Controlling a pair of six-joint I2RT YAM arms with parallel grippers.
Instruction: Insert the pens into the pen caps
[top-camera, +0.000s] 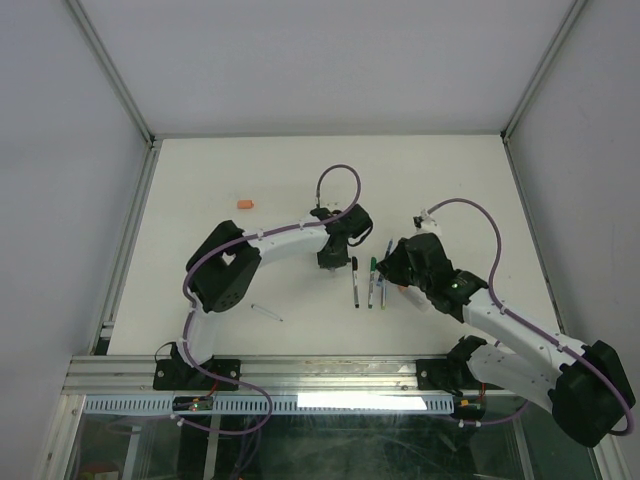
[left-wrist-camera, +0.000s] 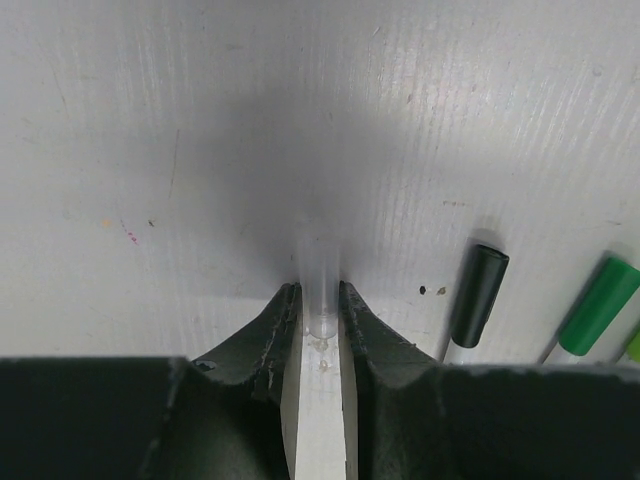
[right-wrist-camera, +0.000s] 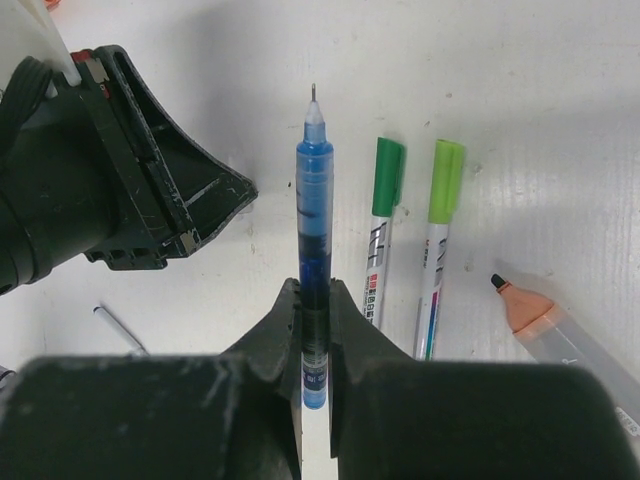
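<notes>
In the left wrist view my left gripper is shut on a small clear pen cap (left-wrist-camera: 320, 265), whose far end sticks out past the fingertips. My right gripper is shut on a blue pen (right-wrist-camera: 314, 215); its bare metal tip points away from the fingers and nothing covers it. Pen and cap are apart. From above, the left gripper (top-camera: 334, 262) hangs left of the black-capped marker, and the right gripper (top-camera: 383, 272) is to its right.
A black-capped marker (left-wrist-camera: 479, 296), a green-capped marker (right-wrist-camera: 389, 178), a lime-capped marker (right-wrist-camera: 446, 182) and an orange-tipped marker (right-wrist-camera: 550, 323) lie between and under the arms. A thin pen (top-camera: 266, 312) and an orange piece (top-camera: 245, 204) lie at left. The back of the table is clear.
</notes>
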